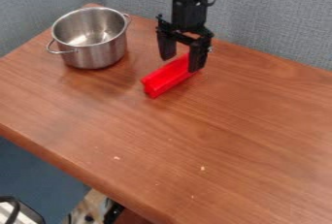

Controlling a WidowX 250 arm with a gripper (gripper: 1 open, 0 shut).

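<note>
A red elongated block (169, 78) lies diagonally on the wooden table. My black gripper (184, 46) hangs open just above its far end, its fingers spread with nothing visibly held. A steel pot (88, 39) with two side handles stands upright to the left of the block.
The wooden table (227, 145) is clear to the right and in front. Grey padded panels rise behind it. The table's left front edge drops to a blue floor, with some equipment at the lower left corner.
</note>
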